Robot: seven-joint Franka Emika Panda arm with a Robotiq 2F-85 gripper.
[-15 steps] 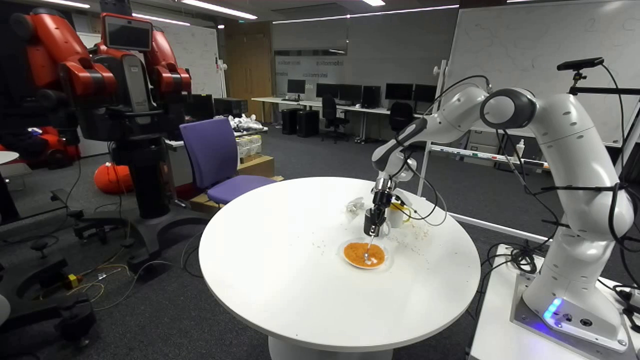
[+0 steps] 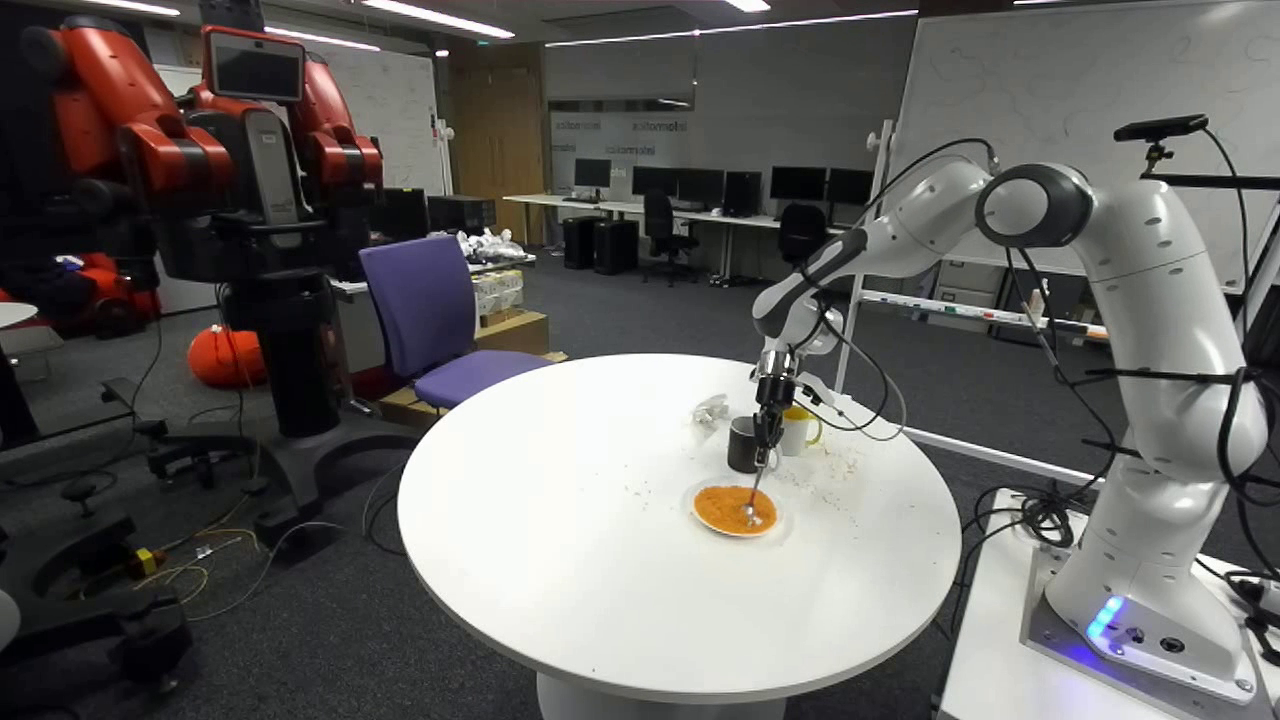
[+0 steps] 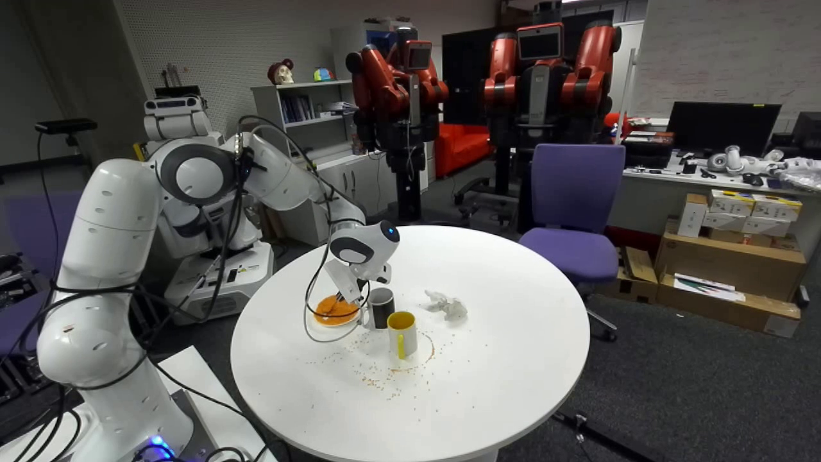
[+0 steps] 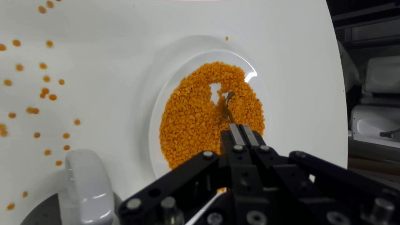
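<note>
Orange lentils [image 4: 189, 125] cover most of a white plate [image 4: 156, 155], with a bare patch showing near one edge. My gripper is over the plate, shut on the thin handle of a metal spoon [image 4: 229, 112]. The spoon's bowl is down at the lentils, mostly hidden in the wrist view; in exterior view 1 the spoon [image 2: 753, 510] slants down to the plate. A dark mug [image 3: 381, 309] with a pale handle stands close beside the plate. Near it is a white mug [image 3: 401, 339] with a yellow inside and handle.
Loose lentils [image 3: 377, 377] lie scattered on the round white table [image 2: 540, 540] around the mugs. A crumpled clear wrap [image 3: 448, 305] lies behind them. The table's left and front are free in exterior view 1.
The gripper and spoon have moved slightly right in exterior view 1. The plate has shifted a little the same way, and the arm has lifted slightly.
</note>
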